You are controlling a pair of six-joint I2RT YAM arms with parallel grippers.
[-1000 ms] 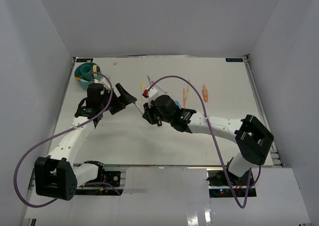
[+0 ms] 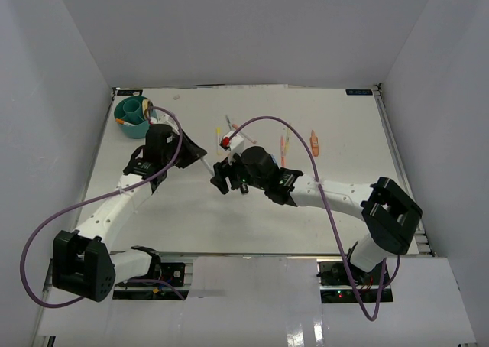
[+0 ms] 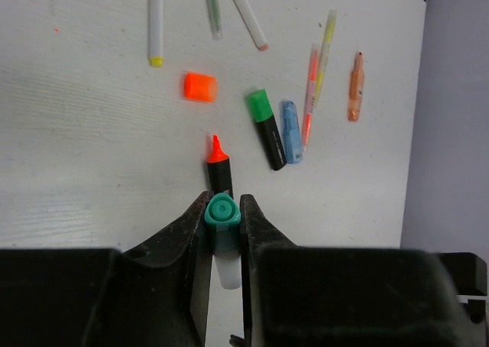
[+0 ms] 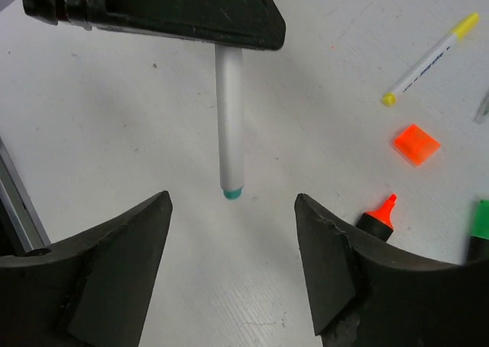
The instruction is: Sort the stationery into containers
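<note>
My left gripper [image 2: 197, 150] is shut on a white marker [image 3: 228, 263] with a teal end, seen end-on in the left wrist view; in the right wrist view the marker [image 4: 230, 118] hangs upright below that gripper. My right gripper faces it with parted fingers, the marker's lower part beyond and between them, not touching. On the table lie an uncapped orange marker [image 3: 219, 171], an orange cap [image 3: 200, 87], a green-capped black marker [image 3: 268, 137], a blue item [image 3: 292, 133], several slim pens [image 3: 325, 53] and an orange item [image 3: 355, 87].
A teal container set [image 2: 136, 118] holding some items stands at the back left. The table's right part and front are mostly bare. Grey walls [image 2: 424, 133] border the workspace.
My left gripper has shifted slightly right and back and closed on the marker. The right gripper's tips have moved slightly left.
</note>
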